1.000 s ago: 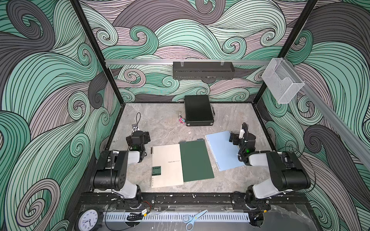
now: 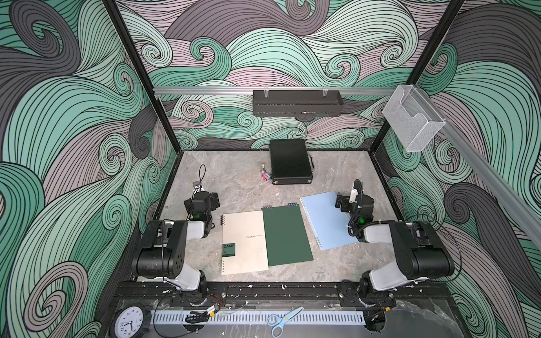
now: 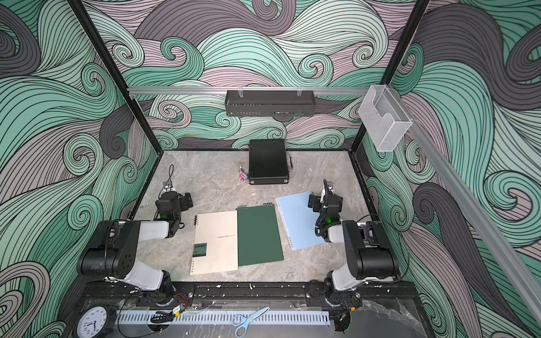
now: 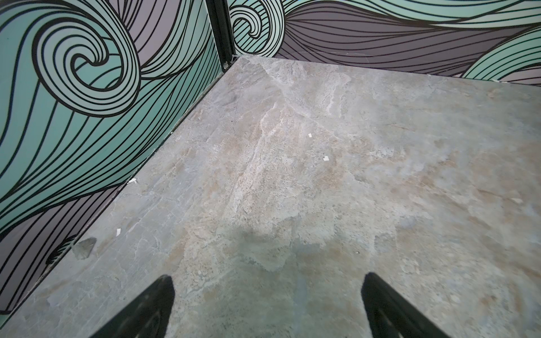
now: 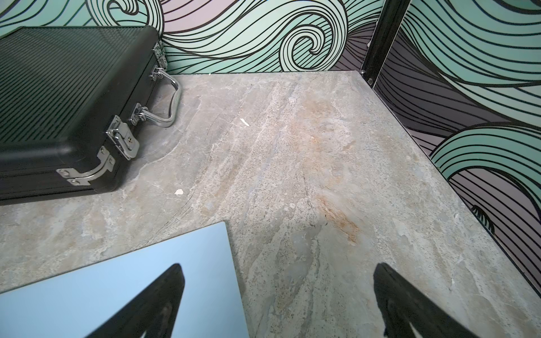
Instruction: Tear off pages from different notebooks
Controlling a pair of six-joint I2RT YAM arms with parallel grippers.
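Three shut spiral notebooks lie flat on the table. A cream notebook with a dark label reading CAMP is on the left, its coil along the left edge. Beside it is a dark green notebook, bound at its far edge. To the right lies a light blue notebook, turned slightly, its coil along the left edge. My left gripper stands open over bare table, left of the cream notebook. Open too is my right gripper, near the far right corner of the blue notebook, holding nothing.
A black case stands at the back middle, with a small keyring-like item left of it. A white mesh basket hangs on the right rail. Blue scissors lie in front, off the table. Both back corners are bare.
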